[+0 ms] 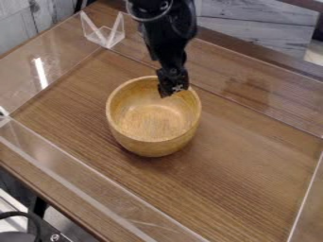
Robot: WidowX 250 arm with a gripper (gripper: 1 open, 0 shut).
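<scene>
A light tan, empty oval bowl [153,123] rests on the wooden table at the middle of the view. The black gripper [171,87] hangs just over the bowl's back rim, its fingers open. Whether its tips touch the rim is hard to tell.
A clear plastic object [104,28] stands at the back left. The wooden table [233,175] is bare to the right, front and left of the bowl. A grey board [259,24] runs along the back, and a dark cable lies at the bottom left corner.
</scene>
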